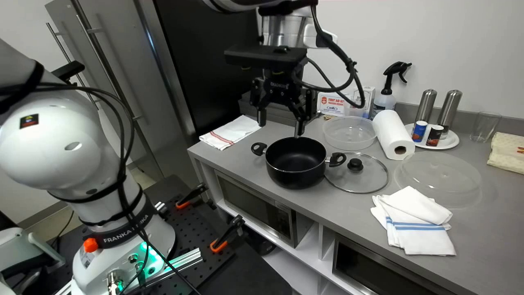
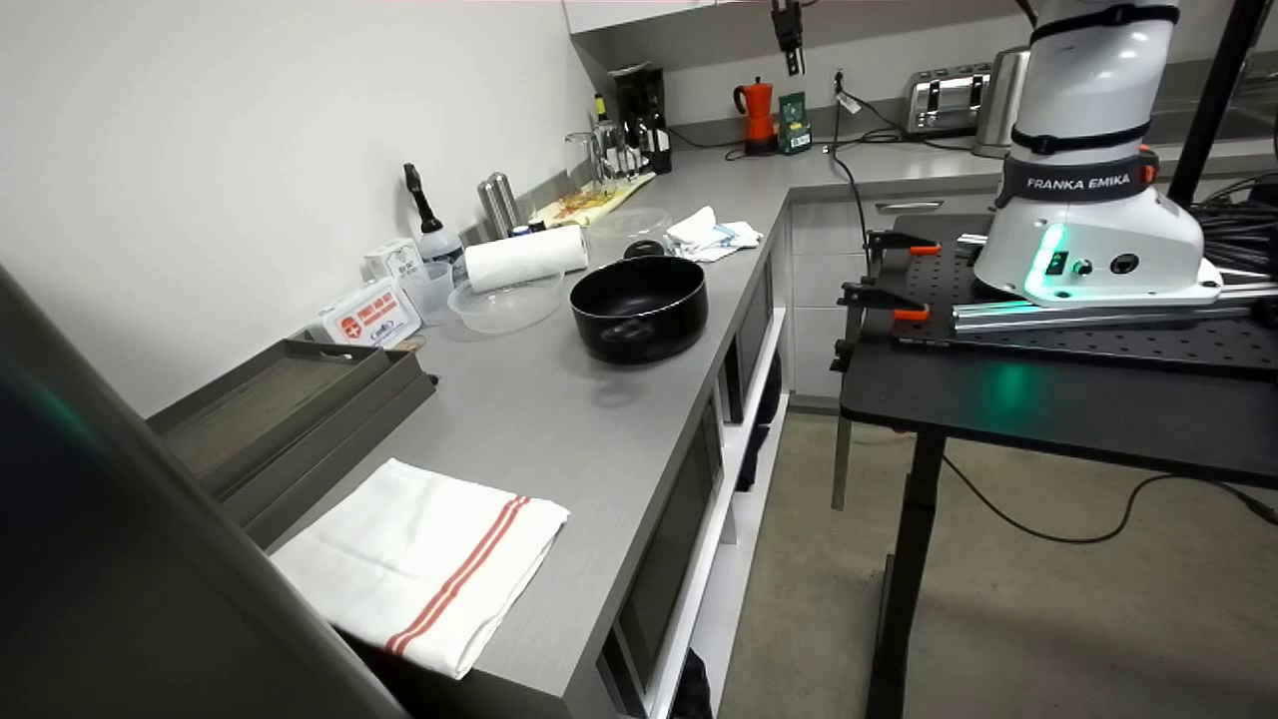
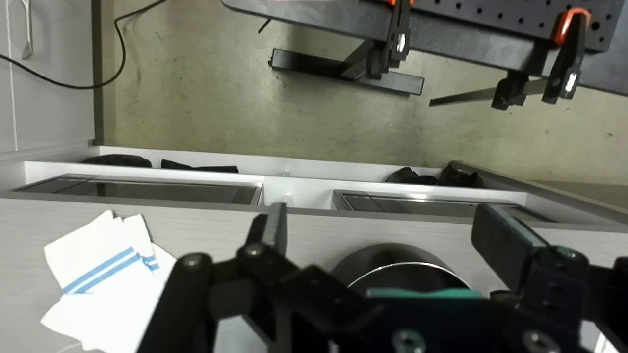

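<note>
My gripper [image 1: 280,127] hangs open above the counter, over the far side of the black pot, with nothing between its fingers. The black pot [image 1: 294,176] stands upright and uncovered, and no contents show inside it. Its glass lid [image 1: 368,178] with a black knob lies on the counter to its right. From the wrist, the pot [image 3: 382,259] is partly hidden behind the gripper's linkage, and the two fingers stand wide apart on either side of it. In exterior view 2 the same pot [image 2: 641,322] is in plain sight, but the gripper's fingertips at the top edge [image 2: 793,62] are small.
A blue-striped towel [image 1: 417,223] lies at the front right, a red-striped one [image 1: 228,132] at the left end. Behind are a clear bowl [image 1: 348,133], a paper roll [image 1: 394,135] and a spray bottle [image 1: 385,102]. Bare counter [image 2: 515,413] lies between pot and red-striped towel.
</note>
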